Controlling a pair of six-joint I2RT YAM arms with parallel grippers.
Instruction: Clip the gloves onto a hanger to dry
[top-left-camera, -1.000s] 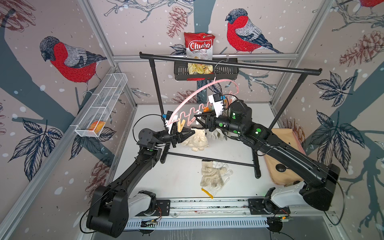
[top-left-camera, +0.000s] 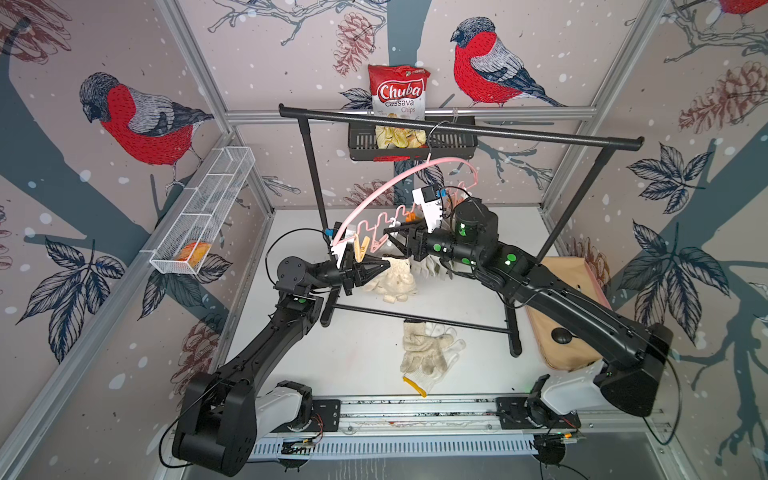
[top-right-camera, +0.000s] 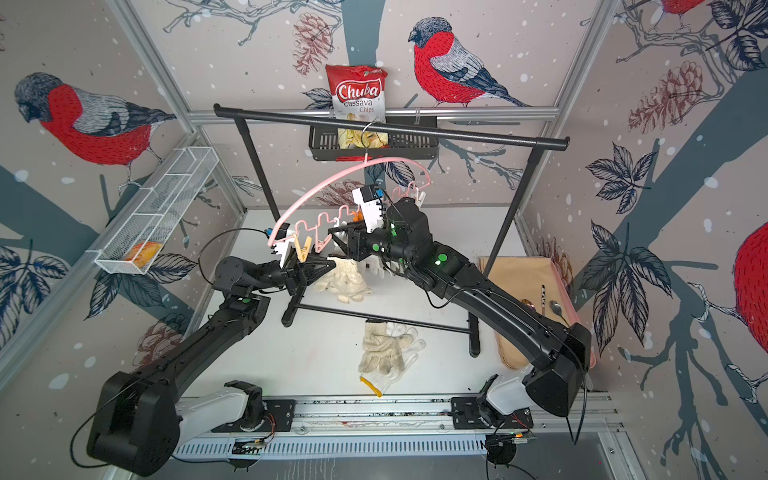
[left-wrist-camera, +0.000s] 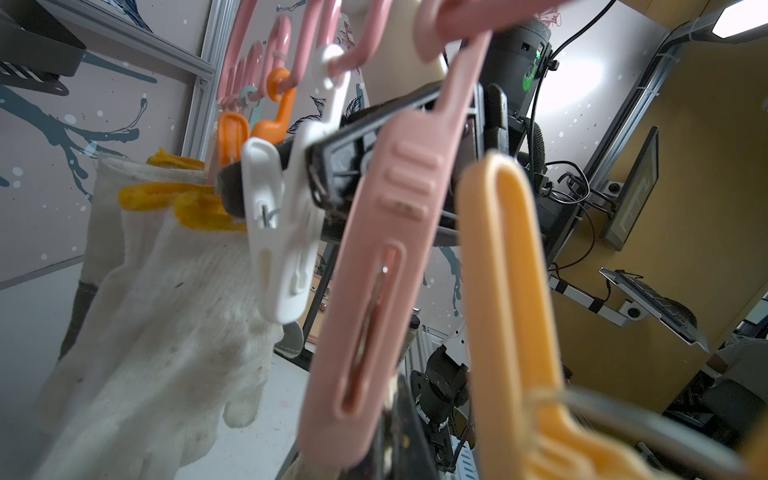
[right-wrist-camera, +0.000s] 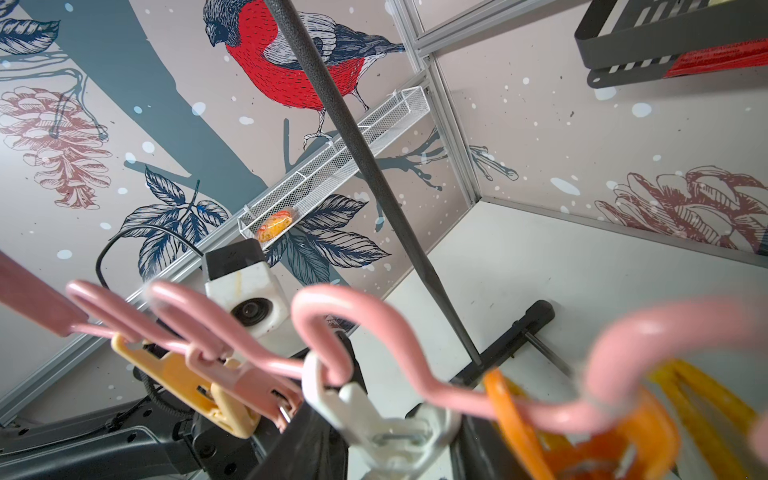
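The pink hanger (top-left-camera: 384, 183) hangs from the black rack with coloured clips. My left gripper (top-left-camera: 373, 269) is shut just below the hanger's left end, beside the yellow clip (left-wrist-camera: 504, 304) and pink clip (left-wrist-camera: 372, 280). My right gripper (top-left-camera: 400, 236) is open around the white clip (right-wrist-camera: 376, 424) near the hanger's middle. Cream gloves with yellow cuffs (left-wrist-camera: 168, 304) hang behind, below the orange clip. Another cream glove pair (top-left-camera: 428, 352) lies on the table's front. What my left fingertips touch is hard to tell.
The rack's lower bar (top-left-camera: 424, 318) crosses the table. A tan tray (top-left-camera: 568, 296) is at the right, a white wire basket (top-left-camera: 208, 208) on the left wall, and a dark basket (top-left-camera: 360, 148) with chips at the back.
The right arm has shifted slightly, rising a little, and the hanger has swayed slightly. The left arm looks still.
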